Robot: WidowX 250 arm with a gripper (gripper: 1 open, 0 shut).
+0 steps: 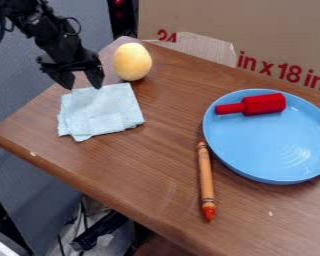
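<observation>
My black gripper (80,78) hangs at the upper left, fingers pointing down at the top edge of a folded pale blue cloth (99,114); it looks open, and whether it touches the cloth is unclear. A pale yellow egg-shaped object (132,63) stands just right of it. An orange crayon (206,185) lies upright in the picture beside a blue plate (276,150), which holds a red cylinder with a handle (263,105).
The wooden table (136,180) has clear room in its middle and lower left. A cardboard box (250,35) stands along the back. The floor shows beyond the left edge.
</observation>
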